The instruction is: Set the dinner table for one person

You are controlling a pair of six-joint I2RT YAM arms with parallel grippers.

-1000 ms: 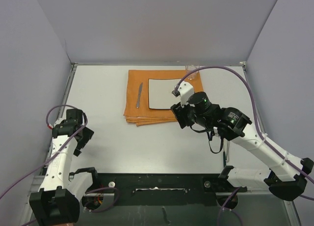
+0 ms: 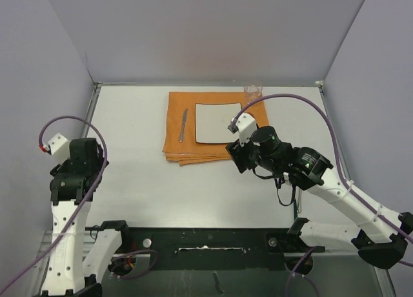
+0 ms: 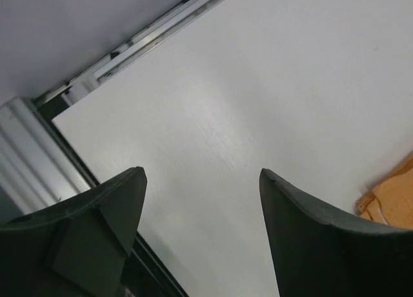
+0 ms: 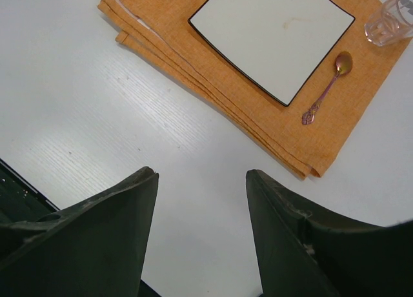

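An orange placemat [image 2: 175, 116] lies folded at the back centre of the table, with a white square plate [image 2: 216, 122] on it, a knife [image 2: 183, 125] left of the plate and a clear glass [image 4: 387, 26] at its back right corner. A spoon [image 4: 326, 90] lies right of the plate in the right wrist view. My left gripper is raised at the table's left edge, open and empty. My right gripper hangs open and empty near the placemat's front right.
The white table [image 2: 155, 194] is mostly clear at left and front. Grey walls stand at back and sides. Some thin items lie at the front right, partly hidden behind my right arm.
My left arm has risen and moved left, toward the wall. My right arm has shifted only slightly toward the front. The things on the placemat have not moved.
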